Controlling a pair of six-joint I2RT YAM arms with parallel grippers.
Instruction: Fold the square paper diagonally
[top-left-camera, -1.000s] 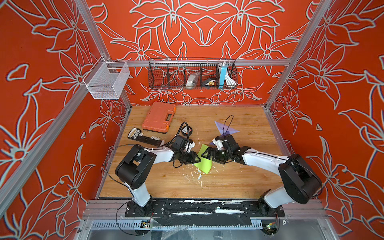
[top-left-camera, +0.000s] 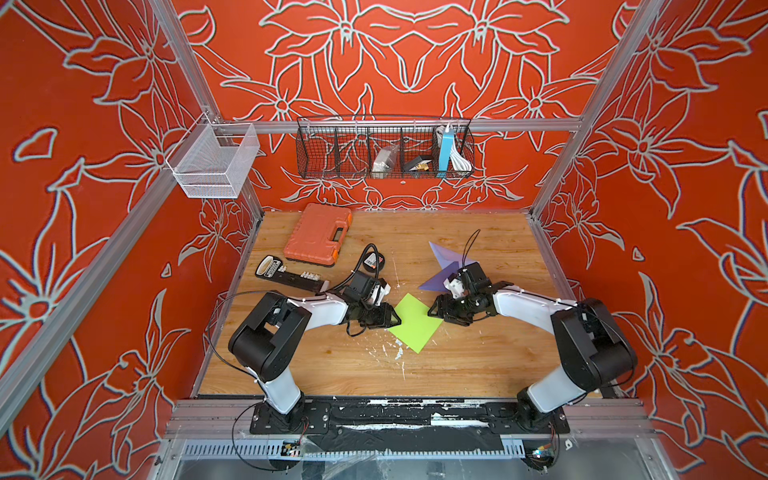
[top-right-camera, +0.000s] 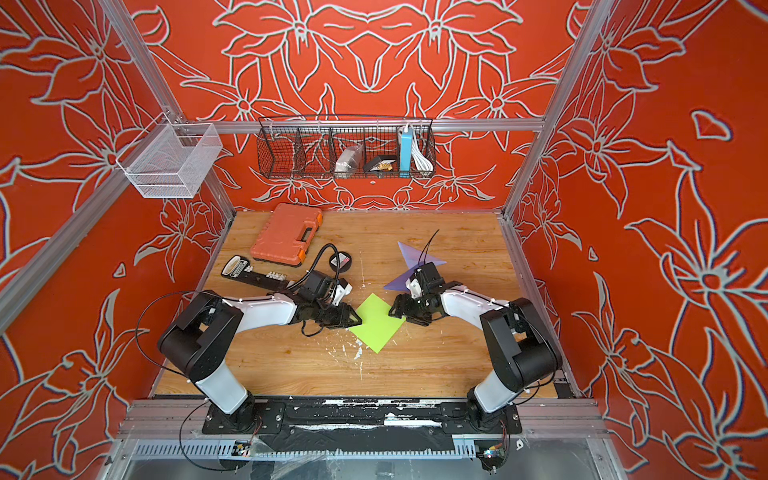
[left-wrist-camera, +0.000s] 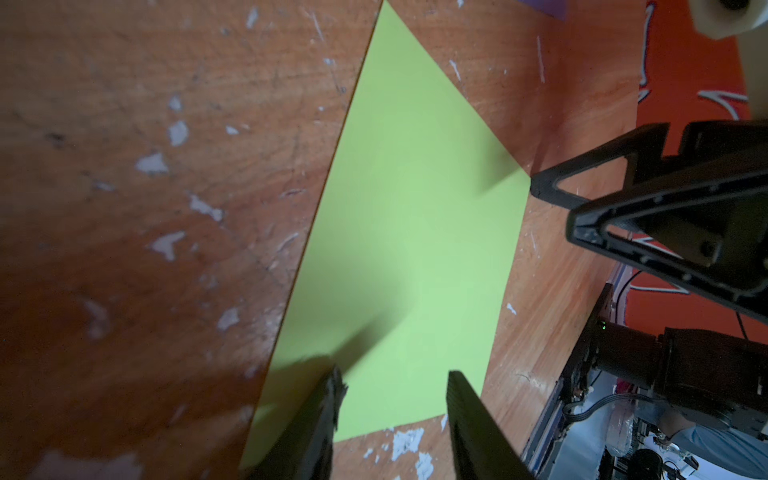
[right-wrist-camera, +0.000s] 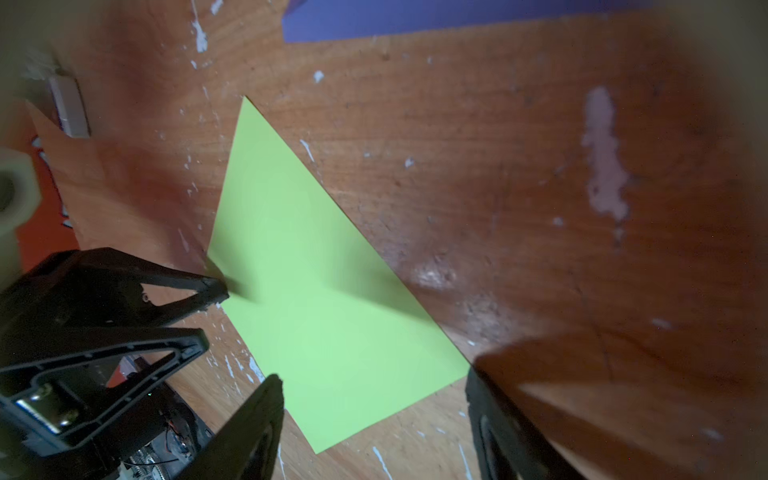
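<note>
The lime-green square paper lies on the table between my two grippers, looking flat and set cornerwise. My left gripper is over its left corner, with its fingers apart; that corner is partly hidden behind one finger. At the opposite corner, my right gripper also shows a wide gap between its fingers. In the right wrist view, the green paper's corner reaches one fingertip and seems to touch it. No paper is visibly clamped in either gripper.
A folded purple paper lies behind the right gripper. An orange case, a black tool strip and a round black item stand at the back left. Table in front of the green paper is clear.
One second ago the paper's right side was drawn inward with the right gripper. The right gripper has since moved right, and the paper is now spread out. The left gripper has stayed put.
</note>
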